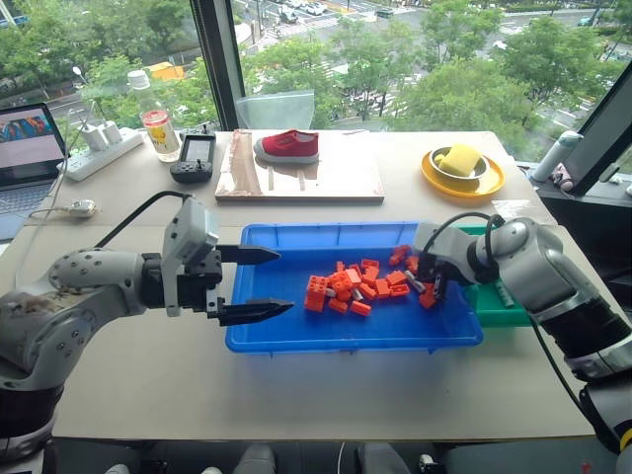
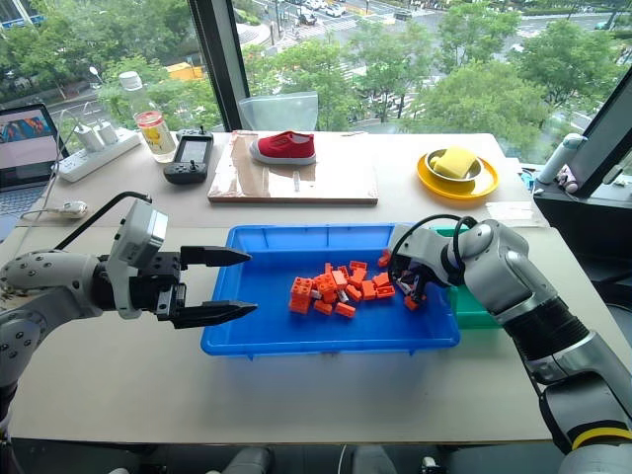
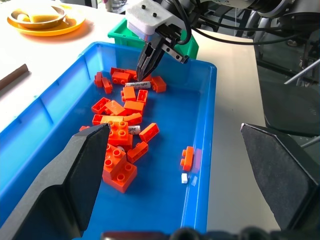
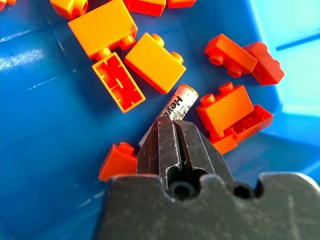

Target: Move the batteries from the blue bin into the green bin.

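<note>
A white-labelled battery (image 4: 181,102) lies among orange bricks on the floor of the blue bin (image 1: 272,344). Over its lower part, my right gripper points down with its fingers together and nothing between them. The fingers hide part of that battery. Another battery (image 3: 134,130) is half covered by bricks nearer the bin's middle. Inside the green bin (image 1: 506,318), right of the blue one, a grey cylinder (image 1: 505,292) shows, likely a battery. My left gripper (image 1: 286,280) stands open and empty above the blue bin's left end.
Several orange bricks (image 3: 120,175) crowd the middle and right of the blue bin. A single brick (image 3: 187,158) and a small white piece (image 3: 184,178) lie near its front wall. Behind stand a red shoe (image 1: 288,146) on a board and a yellow plate (image 1: 492,188). The front tabletop is clear.
</note>
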